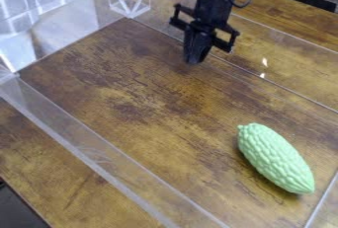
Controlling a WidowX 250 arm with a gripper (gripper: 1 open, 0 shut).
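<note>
My black gripper (195, 48) hangs at the top centre of the view, over the back part of the wooden surface (132, 114). It is shut, and I see nothing held between its fingers, though the tips are small and dark. A pale green bumpy vegetable, like a bitter melon (275, 157), lies at the lower right, well apart from the gripper.
Clear plastic walls (86, 143) border the wooden area on the left, back and right. A crumpled white material (27, 5) is at the top left. The middle and left of the surface are bare.
</note>
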